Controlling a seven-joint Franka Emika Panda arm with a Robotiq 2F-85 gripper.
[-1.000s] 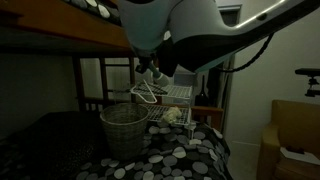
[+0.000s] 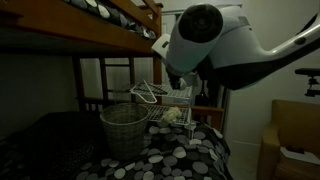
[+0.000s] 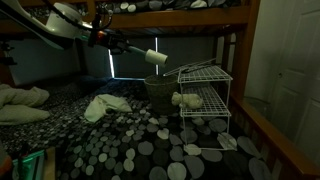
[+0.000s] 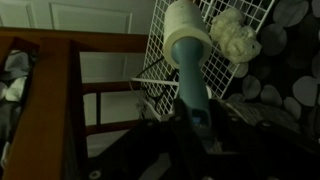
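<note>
My gripper is shut on the blue-green handle point(image 4: 190, 70) of what looks like a lint roller. Its white roll point(image 4: 183, 22) points away from the fingers. In exterior view 2 the white roll point(image 3: 155, 57) hangs in the air above the dark wicker basket point(image 3: 161, 92), left of the white two-tier wire rack point(image 3: 205, 73). The gripper point(image 3: 115, 43) is up and to the left of the roll there. In exterior view 1 the arm largely hides the gripper, and the roll cannot be made out clearly.
A pale crumpled item point(image 3: 187, 100) rests on the rack's lower tier. White cloth point(image 3: 105, 107) lies on the dotted bedding point(image 3: 150, 150) left of the basket. The upper bunk's wooden rail point(image 3: 190, 17) runs overhead. A tan armchair point(image 2: 292, 140) stands at the right.
The arm has swung and pulled back, taking up less of exterior view 1 and uncovering more of the back. The basket and rack have stayed put.
</note>
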